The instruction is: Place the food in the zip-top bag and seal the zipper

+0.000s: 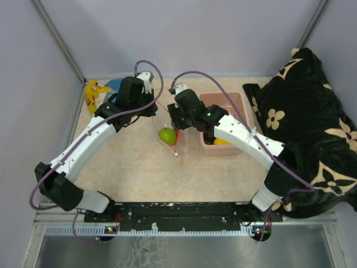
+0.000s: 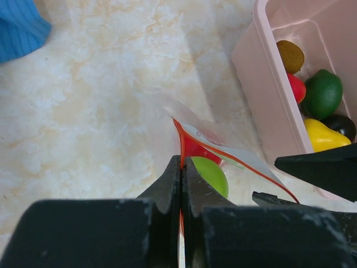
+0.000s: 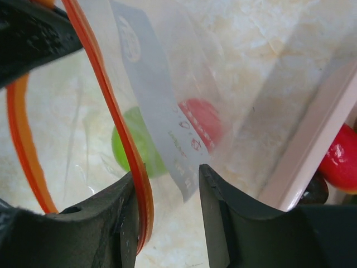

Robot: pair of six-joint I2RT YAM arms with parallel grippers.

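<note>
A clear zip top bag (image 1: 158, 124) with an orange zip edge stands mouth up between my two arms. Inside it rest a round green food piece (image 1: 167, 135) and a red one (image 3: 203, 119). My left gripper is shut on the bag's thin orange zip edge at one end of the mouth. The right gripper is open over the other side of the mouth; the orange zip edge (image 3: 127, 142) runs along its left finger, without being clamped. From the top, the arms partly cover the bag's upper part.
Close on the right stands a pink bin (image 1: 226, 100) holding several food pieces, a yellow one (image 1: 221, 141) among them. Blue cloth (image 2: 19, 30) and a yellow item (image 1: 92, 96) lie at the back left. The front table area is clear.
</note>
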